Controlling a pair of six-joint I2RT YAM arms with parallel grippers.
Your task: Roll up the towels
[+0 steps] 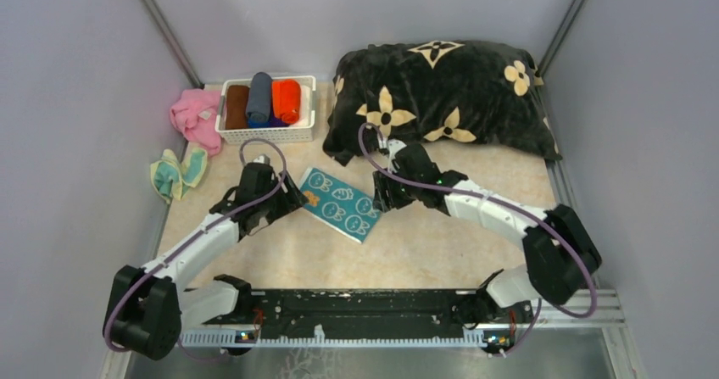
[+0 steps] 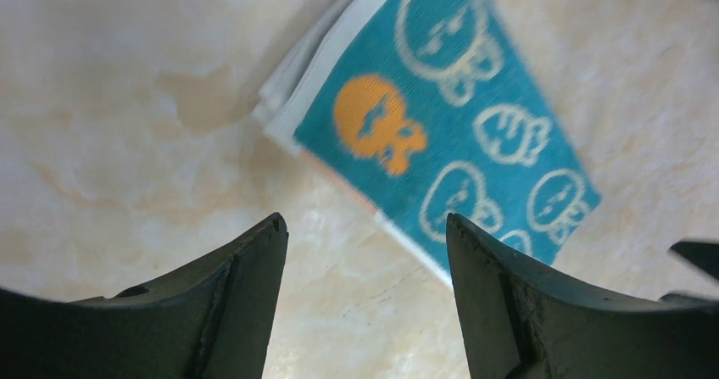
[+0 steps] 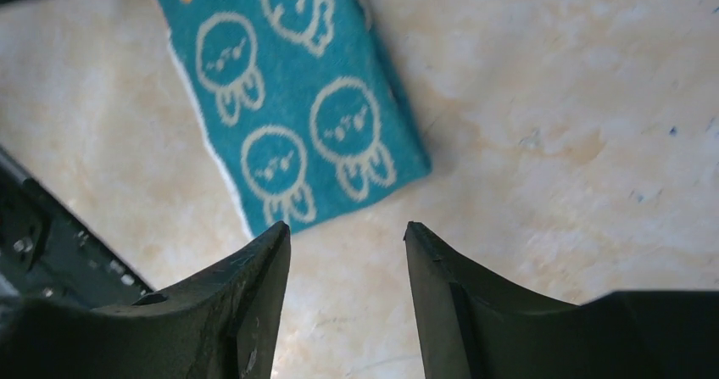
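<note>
A teal towel (image 1: 339,214) with white-outlined faces and one orange face lies folded flat and slanted in the middle of the mat, also filling much of the left wrist view (image 2: 432,133) and the right wrist view (image 3: 297,116). My left gripper (image 1: 292,194) hangs at the towel's left end, its fingers (image 2: 229,303) apart with only mat between them. My right gripper (image 1: 386,192) is over the towel's right end, open and empty, with fingers (image 3: 449,303) spread below the towel's edge in its wrist view.
A white basket (image 1: 267,133) of rolled towels stands at back left, beside a pink cloth (image 1: 195,116) and a yellow-and-teal cloth (image 1: 174,175). A large dark pillow (image 1: 441,99) fills the back right. The front of the mat (image 1: 314,264) is clear.
</note>
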